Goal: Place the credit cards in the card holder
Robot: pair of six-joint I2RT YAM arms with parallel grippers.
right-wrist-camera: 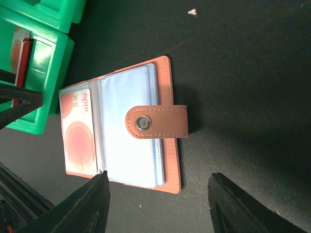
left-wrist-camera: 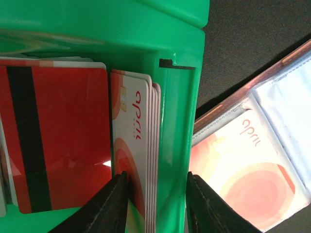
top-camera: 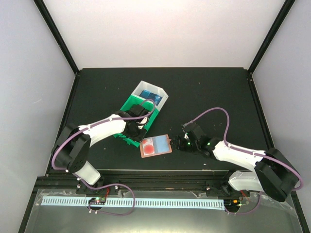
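Observation:
The card holder (right-wrist-camera: 129, 160), brown with a snap strap, lies open on the black table. One orange-and-white card (right-wrist-camera: 79, 133) sits in its left clear pocket; the pocket to the right (right-wrist-camera: 124, 97) looks pale and empty. In the green box (left-wrist-camera: 182, 126), several white "april" cards (left-wrist-camera: 141, 111) stand on edge against the right wall, beside a red card (left-wrist-camera: 73, 121) with a black stripe. Over these cards and that wall is my left gripper, open, its fingers either side; contact cannot be made out. My right gripper stands open and empty, near the holder's strap end.
A white tray (top-camera: 163, 99) with blue items adjoins the green box at its far end. Bare black table (top-camera: 214, 92) extends behind and right of the holder. A small pale scrap (right-wrist-camera: 193, 11) lies on it.

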